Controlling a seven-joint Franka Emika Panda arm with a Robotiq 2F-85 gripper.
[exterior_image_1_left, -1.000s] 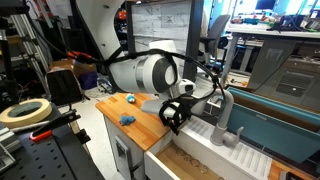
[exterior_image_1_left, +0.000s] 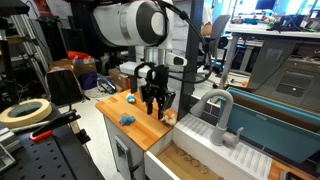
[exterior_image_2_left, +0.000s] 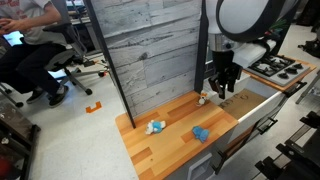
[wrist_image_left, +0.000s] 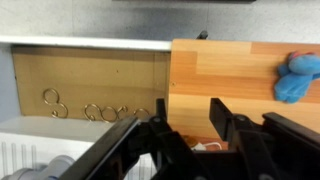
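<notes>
Over the wooden counter my gripper (exterior_image_1_left: 155, 108) hangs with its fingers apart, as the wrist view shows, with nothing gripped between them. A small orange-and-white toy (exterior_image_1_left: 169, 117) rests at the counter's edge by the sink, close to the gripper; in the second exterior view the toy (exterior_image_2_left: 201, 99) sits near the far edge. Only a bit of it shows beneath the fingers in the wrist view. One blue toy (exterior_image_1_left: 127, 119) lies on the near part of the wood, and a blue-and-white toy (exterior_image_2_left: 155, 127) is farther left.
An open drawer (wrist_image_left: 60, 70) holding several metal rings adjoins the wooden counter (wrist_image_left: 225, 75). The faucet (exterior_image_1_left: 215, 97) stands beside the toy, over the white drying surface. Bare wood lies between the toys.
My gripper has risen and shifted left, away from the sink edge. The orange-and-white toy, not visible before, now shows on the counter edge. The blue toys have not moved.
</notes>
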